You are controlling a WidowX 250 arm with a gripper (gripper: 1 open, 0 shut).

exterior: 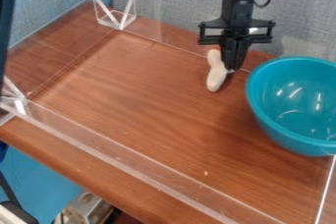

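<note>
A black gripper (234,59) hangs from above at the back right of the wooden table, its fingers close together. Just left of and below the fingertips lies a pale, elongated object (217,76), upright in the view; whether the fingers touch it cannot be told. A large teal bowl (292,135) stands at the right, close beside the gripper.
The wooden table (132,120) is clear in the middle and left. Clear barriers edge it, with white triangular brackets (116,18) at the back left and at the left side. A grey padded wall is behind.
</note>
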